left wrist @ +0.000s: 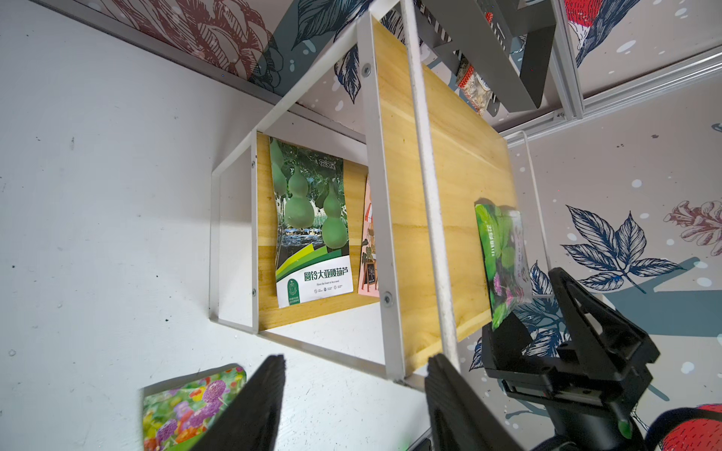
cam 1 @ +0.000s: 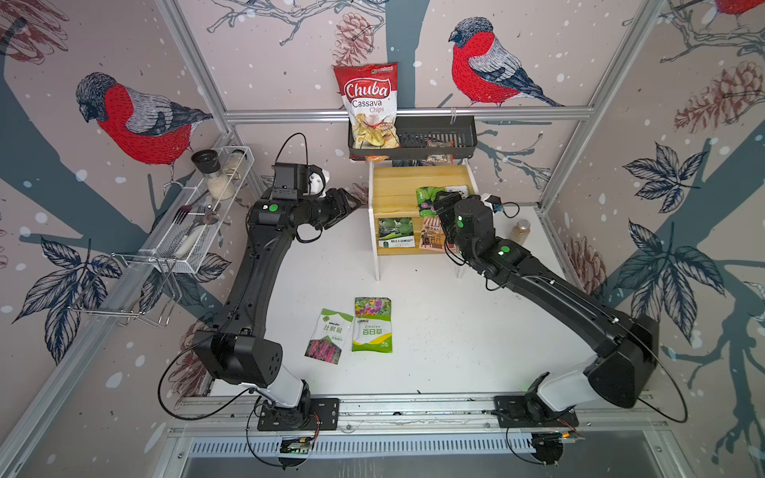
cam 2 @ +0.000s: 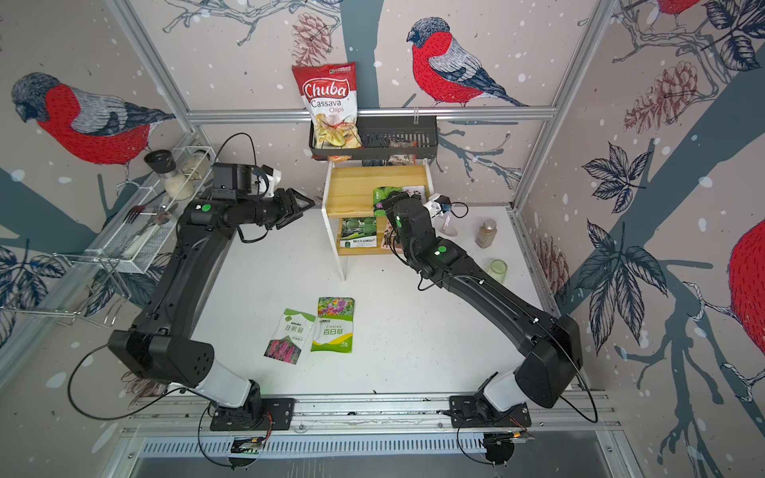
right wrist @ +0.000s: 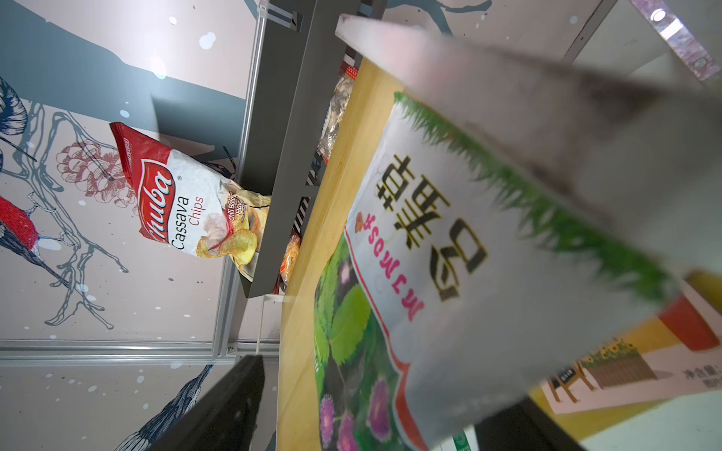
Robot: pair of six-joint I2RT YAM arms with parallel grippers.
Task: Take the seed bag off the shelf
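Observation:
A Mimosa seed bag with a green and pink picture rests on the upper wooden shelf, its edge reaching past the front. My right gripper stands open at this bag; in the right wrist view the bag extends between its spread fingers. Left of the shelf, my left gripper hangs in the air with its fingers apart and nothing between them. On the lower shelf are a gourd seed bag and a pink seed bag, the latter partly hidden by the right arm.
Two seed bags, one purple-flowered and one zinnia, lie on the white table in front. A dark rack with a chip bag hangs above the shelf. Jars stand at right, and a wire rack is on the left.

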